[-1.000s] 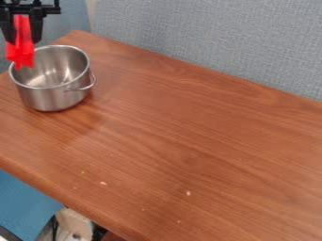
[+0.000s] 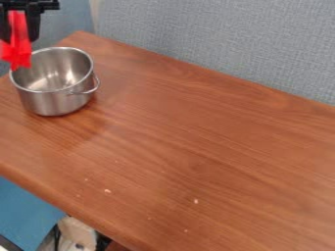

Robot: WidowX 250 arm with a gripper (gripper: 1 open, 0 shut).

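At the top left corner my black gripper (image 2: 19, 16) is shut on a red object (image 2: 19, 47), held upright above the left rim of a steel pot (image 2: 59, 96). The pot has a wire handle on its right side and stands on the left part of the wooden table. Its inside looks empty where visible; the upper part of the gripper is out of frame.
The wooden table (image 2: 197, 157) is clear across the middle and right. A grey padded wall (image 2: 222, 39) runs along the back. Blue material (image 2: 20, 211) lies below the table's front left edge.
My gripper and the red object have shifted slightly left and up. The pot stays where it was.
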